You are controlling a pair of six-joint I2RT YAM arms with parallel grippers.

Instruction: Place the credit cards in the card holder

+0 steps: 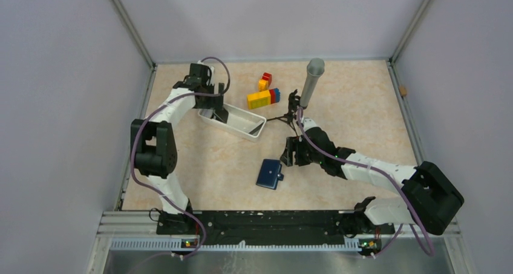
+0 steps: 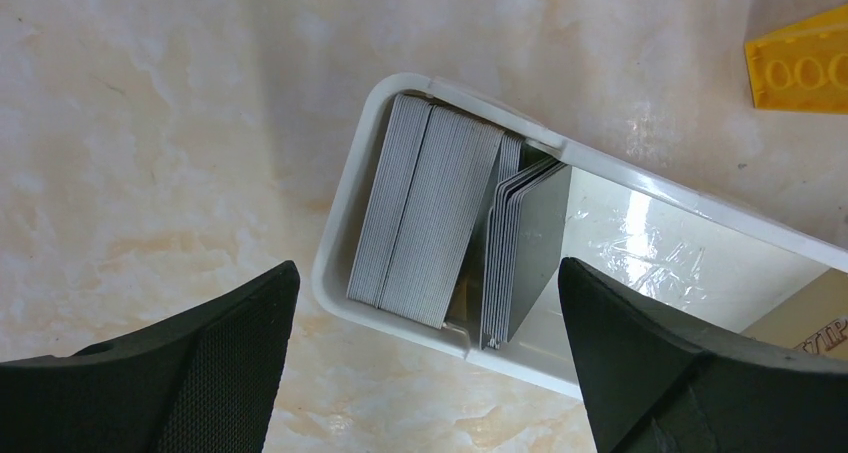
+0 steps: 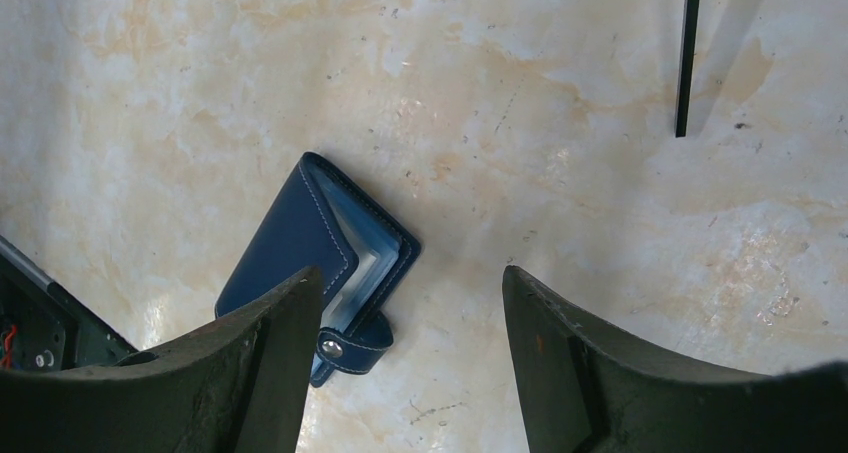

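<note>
In the left wrist view, a packed stack of cards (image 2: 435, 208) fills the left end of a white tray (image 2: 690, 205), edges up. Several more cards (image 2: 528, 248) lean beside the stack. My left gripper is over this end of the tray, open and empty. The dark blue card holder (image 3: 285, 238) lies on the table, its opening and snap strap (image 3: 355, 347) facing right. My right gripper has its fingers apart with nothing between them, above and just right of the holder; its left finger partly covers the holder in the right wrist view.
Yellow, red and blue blocks (image 1: 259, 99) are behind the tray. A grey cylinder on a dark stand (image 1: 311, 80) rises right of it. At the tray's right end is a beige piece (image 2: 808, 311). The table's right side is clear.
</note>
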